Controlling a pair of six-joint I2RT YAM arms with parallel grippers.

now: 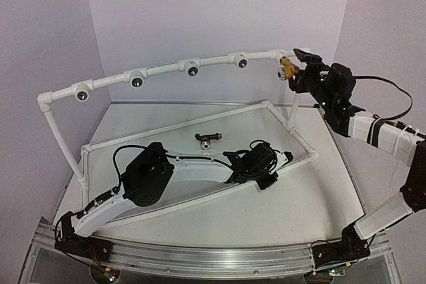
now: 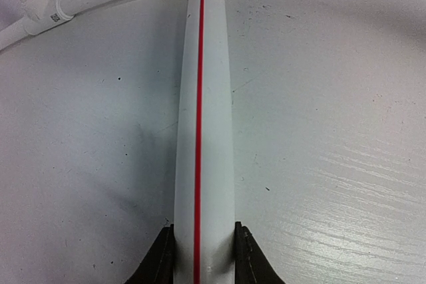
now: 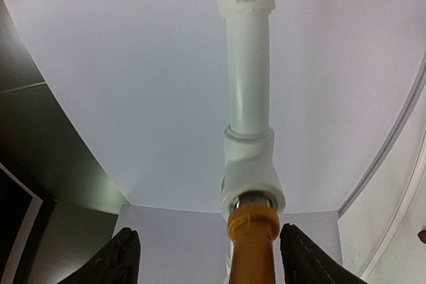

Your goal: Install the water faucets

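An orange faucet (image 1: 287, 68) meets the rightmost socket on the raised white pipe. In the right wrist view the end of the faucet (image 3: 253, 244) lines up with the metal-lined socket (image 3: 253, 199); how deep it sits cannot be told. My right gripper is open, its fingers standing wide apart on either side of the faucet. Low on the frame, my left gripper is shut on the front white pipe (image 2: 216, 131), one finger against each side. A brown faucet (image 1: 208, 139) lies on the board behind the left arm.
Several empty sockets, such as the one at the far left (image 1: 81, 92), line the upper pipe. The white frame (image 1: 180, 129) stands on a pale board. My left arm (image 1: 193, 169) stretches across the middle of it; the right front of the board is clear.
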